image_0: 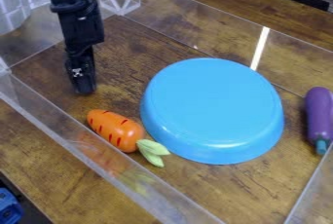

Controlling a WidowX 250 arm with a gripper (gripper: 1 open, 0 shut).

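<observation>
My black gripper (81, 76) reaches down from the upper left, its tips low over the wooden floor left of centre; whether its fingers are open or shut is unclear. An orange toy carrot (115, 128) with pale green leaves lies in front of it, below and to the right. A large blue upturned dish or lid (212, 106) fills the centre right. A purple toy eggplant (317, 116) lies at the right edge.
Clear plastic walls run along the lower left, back and right. The wooden floor (169, 38) behind the blue dish is clear. A small blue object (7, 208) sits outside at the lower left.
</observation>
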